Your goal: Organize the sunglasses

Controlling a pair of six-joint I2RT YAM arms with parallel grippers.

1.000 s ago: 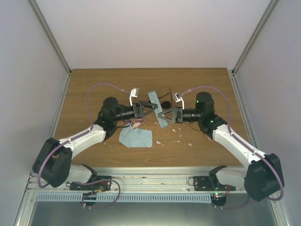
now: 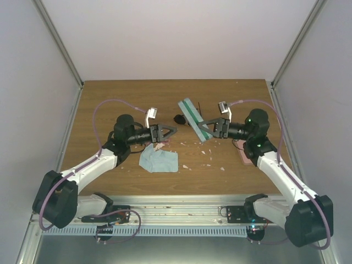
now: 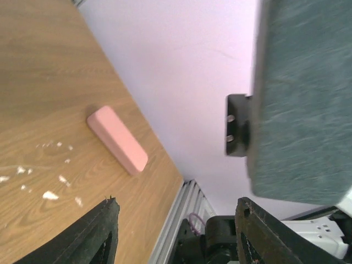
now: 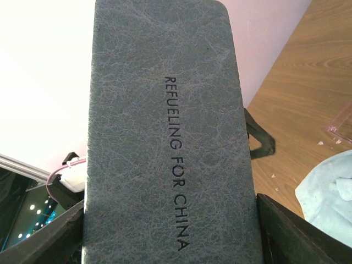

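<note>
A grey glasses case [image 4: 170, 132], lettered "REFUELING FOR CHINA", is held in the air by my right gripper [image 2: 203, 126], which is shut on its lower end. From above, a green strip shows between the case's two grey edges, so it seems parted along its side. To the left, my left gripper stands with its fingers [image 3: 102, 234] apart and nothing between them. The case looms close on the right of the left wrist view. Dark sunglasses [image 2: 179, 119] lie on the table, partly hidden behind the case.
A pale blue cloth [image 2: 159, 159] lies at the front left, with pink-framed clear glasses [image 4: 344, 124] near it. On the right of the table rests a pink case [image 3: 118, 137]. Small white scraps [image 3: 50, 195] are scattered about; the back of the table is clear.
The case has left my left gripper and moved right with the right one. It went from narrow and closed-looking to showing green inside. My left gripper has drawn back slightly left.
</note>
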